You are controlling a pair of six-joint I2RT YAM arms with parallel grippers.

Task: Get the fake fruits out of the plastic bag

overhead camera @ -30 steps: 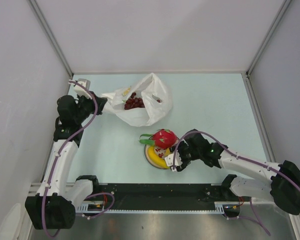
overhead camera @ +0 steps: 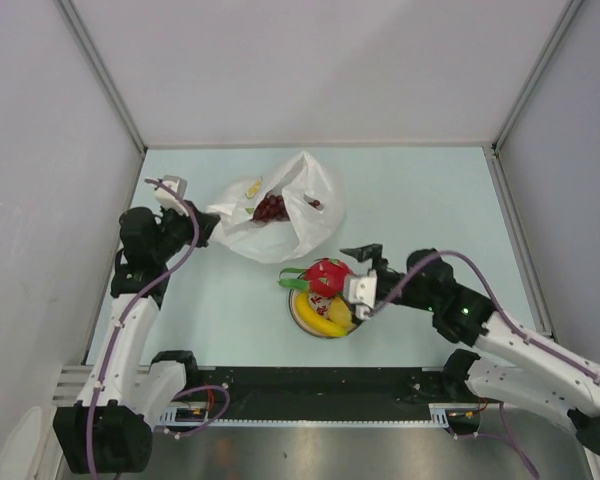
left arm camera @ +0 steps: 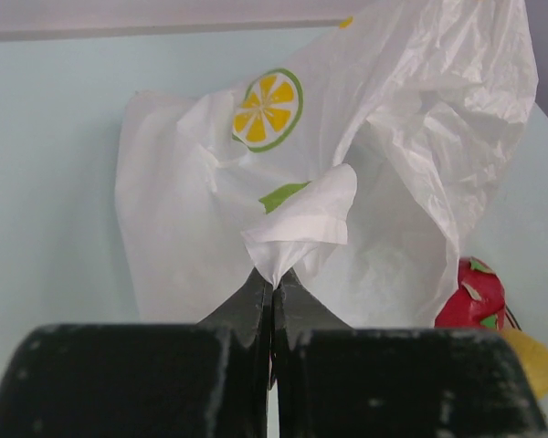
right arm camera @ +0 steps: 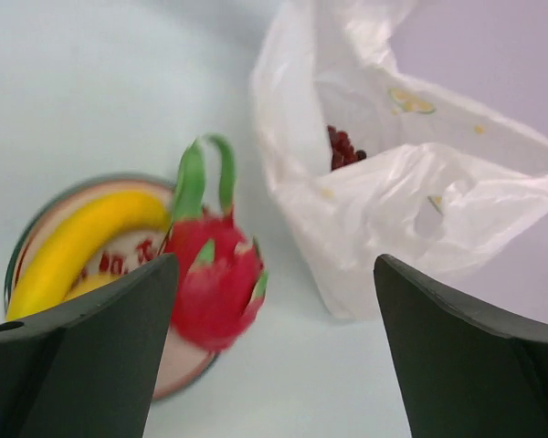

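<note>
The white plastic bag (overhead camera: 280,230) lies at the back middle, dark red grapes (overhead camera: 270,208) inside, partly hidden. My left gripper is shut on a gathered corner of the bag. Below the bag a plate (right arm camera: 169,374) holds a banana (overhead camera: 320,318), a red dragon fruit (right arm camera: 212,287) with green leaves, and other fruit partly hidden. My right gripper is open above the plate's right side, fingers apart, nothing seen held between them.
The pale table (overhead camera: 450,200) is clear at the back right and front left. Walls surround it at the back and sides.
My right gripper has risen and moved up and right from the plate, now blurred in motion in the top view. The left arm has shifted slightly toward the front.
</note>
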